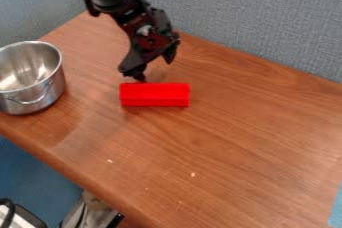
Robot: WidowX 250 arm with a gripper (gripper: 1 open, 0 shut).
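A red block (pixel 155 95) lies lengthwise from left to right on the wooden table (pixel 227 162). Just above its upper edge, toward the back, the black gripper (pixel 138 69) reaches down from the top of the view, open, close to the block but not holding it.
A steel pot (pixel 27 77) with a handle stands at the left edge of the table. Grey walls close off the back. The right and front of the table are clear.
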